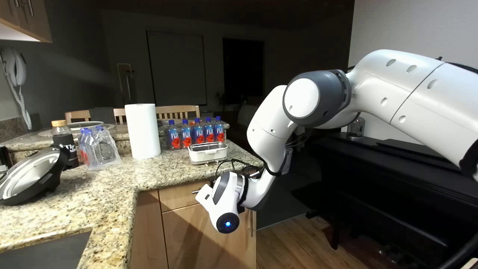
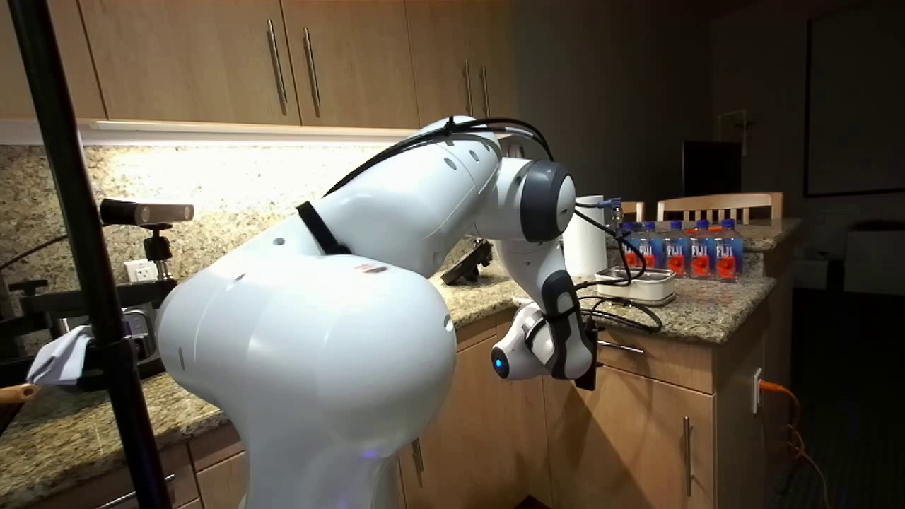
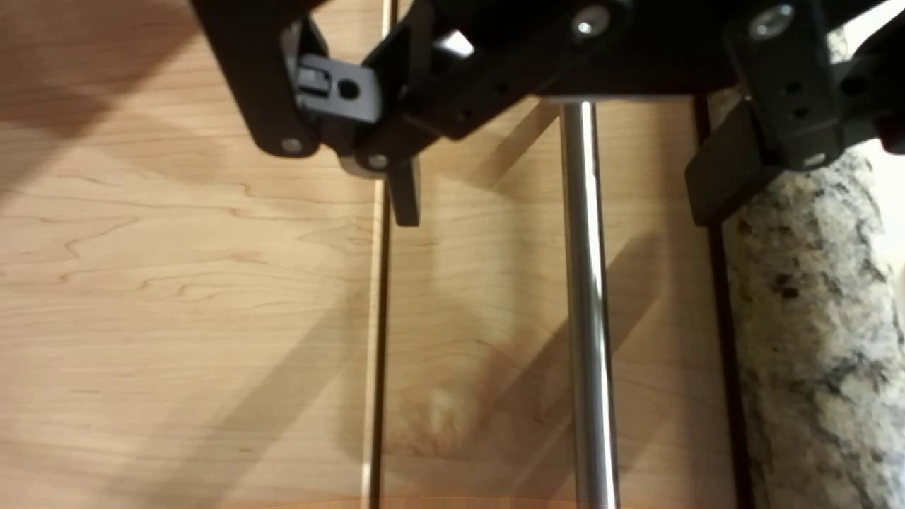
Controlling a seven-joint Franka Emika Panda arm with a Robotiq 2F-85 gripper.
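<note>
In the wrist view my gripper is open, its black fingers set wide apart. The steel drawer handle [image 3: 587, 297] runs through the gap between them, touching neither finger as far as I can see. The wooden drawer front [image 3: 483, 339] lies behind the handle, and its face is flush with the cabinet, so the drawer looks closed. From the second exterior view, the handle [image 2: 621, 347] shows just beside the end of my arm, below the counter edge. In the first exterior view the arm's wrist hides the fingers.
The granite countertop [image 3: 814, 339] edge runs close to one finger. On the counter stand a white rectangular container [image 1: 208, 152], a paper towel roll [image 1: 143, 130] and several water bottles [image 1: 197, 134]. A cabinet door [image 2: 628, 441] with its own handle [image 2: 687, 454] is below the drawer.
</note>
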